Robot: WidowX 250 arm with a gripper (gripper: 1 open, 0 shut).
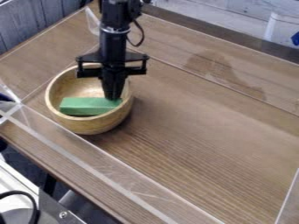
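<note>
A wooden bowl (73, 123) stands on the table at left with a green block (86, 106) lying inside it, toward the near side. My black gripper (114, 94) reaches down into the bowl at its right side, its tips at the right part of the block. The fingertips look close together; whether anything is between them is hard to tell.
The wooden tabletop (205, 153) is clear to the right of the bowl. Clear plastic edging runs along the left and right edges. A dark chair and a white object with a cable are off the table at lower left.
</note>
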